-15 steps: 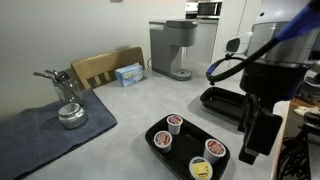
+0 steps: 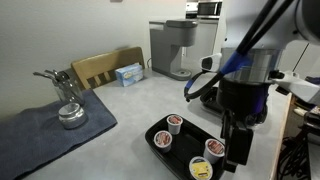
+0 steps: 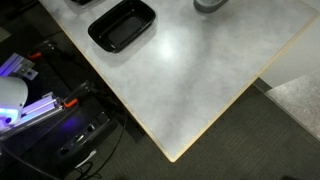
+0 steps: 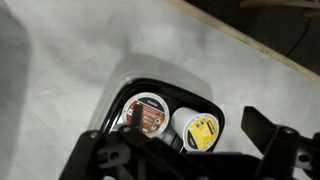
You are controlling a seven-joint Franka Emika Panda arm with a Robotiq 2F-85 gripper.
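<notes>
A black tray [image 2: 182, 152] on the grey table holds several small pods with printed lids. One pod has a yellow lid [image 2: 201, 169]; a red-and-white pod [image 2: 214, 148] sits beside it near the tray's right end. My gripper is open, with nothing held between its fingers. In the wrist view the yellow-lidded pod [image 4: 195, 132] and a red-and-white pod [image 4: 146, 114] show beyond and between the fingers. From exterior view 1, one dark finger [image 2: 238, 147] hangs close to the tray's right end. The lower part of the tray is hidden in the wrist view.
An empty black tray [image 3: 122, 25] stands apart, partly behind my arm in exterior view 1. At the back are a grey coffee machine [image 2: 172, 48] and a blue box [image 2: 130, 74]. A metal pot [image 2: 72, 115] rests on a dark mat [image 2: 45, 135] at left.
In exterior view 1, my gripper has moved left, towards the tray of pods. It now covers more of the second tray. The pods have not moved.
</notes>
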